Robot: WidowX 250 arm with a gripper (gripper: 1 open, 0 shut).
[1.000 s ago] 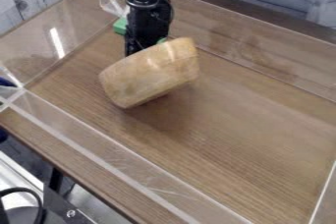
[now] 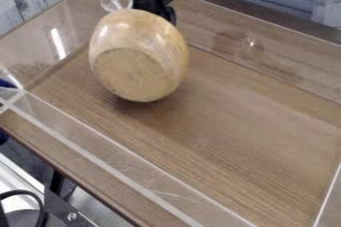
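A large pale wooden bowl [image 2: 139, 56] is tipped on its side in the left-centre of the view, its rounded underside and flat base facing the camera. The black robot arm rises behind it at the top; the gripper at its end is hidden behind the bowl, so its fingers cannot be seen. A clear plastic piece stands beside the arm.
The wooden tabletop [image 2: 226, 131] is clear to the right and in front. Clear strips run along its edges. A dark cable [image 2: 40, 206] lies at the lower left, beyond the table's edge.
The bowl has turned its underside toward the camera and moved slightly up and left. The arm has moved back, and the green object seen behind the bowl earlier is now hidden.
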